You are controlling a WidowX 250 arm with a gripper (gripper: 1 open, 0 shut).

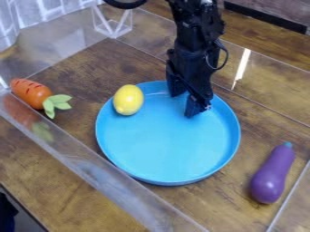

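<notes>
My gripper hangs over the back part of a blue plate, open, its dark fingers reaching down to the plate; whether anything lies between them is hard to see. A yellow lemon-like object rests on the plate's left side, apart from the gripper. An orange carrot with green leaves lies on the wooden surface at the far left, and a purple eggplant lies right of the plate.
Clear transparent walls or strips border the wooden board along the left and lower left. Bare wood shows behind the plate and at the upper right.
</notes>
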